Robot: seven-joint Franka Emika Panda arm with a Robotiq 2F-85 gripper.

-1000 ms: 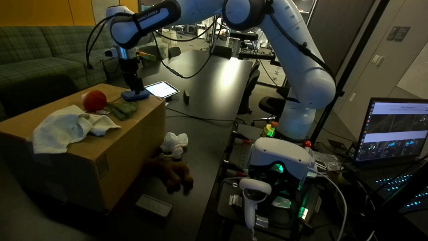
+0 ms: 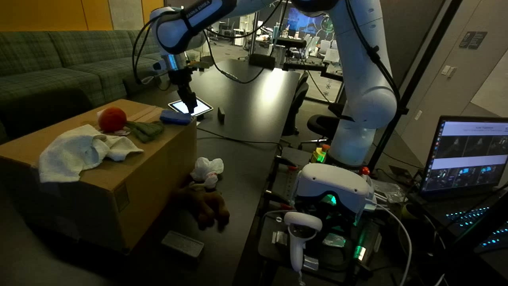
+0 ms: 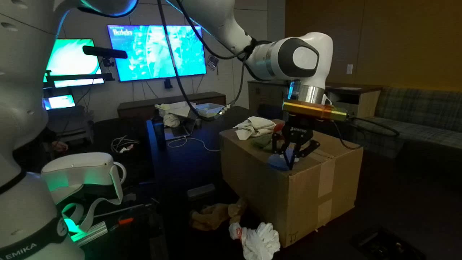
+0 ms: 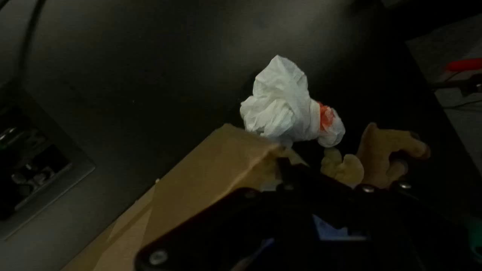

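Observation:
A blue, flattish object [image 2: 174,117] is at the corner of the cardboard box top, near the box's edge. My gripper [image 2: 192,110] is shut on its end, with the rest of the object reaching left from the fingers. In exterior view 2 the blue object [image 3: 278,162] shows beside and behind the fingers of the gripper [image 3: 289,163], low over the box corner. Whether it touches the cardboard is unclear. Dark gripper parts fill the lower wrist view, where only a bluish patch [image 4: 336,230] shows between them; the fingertips are hard to make out.
The cardboard box [image 2: 157,176] also bears a red ball [image 2: 112,119], a green cloth item [image 2: 145,130] and a white towel [image 2: 78,150]. Below it on the table lie a white bag [image 4: 282,101], a brown plush toy [image 2: 203,205] and a grey block [image 2: 183,244]. A lit tablet [image 2: 202,107] stands behind.
The arm has moved right in exterior view 1, toward the box's edge. The blue object has shifted the same way with the gripper. Other things on the box stay where they were.

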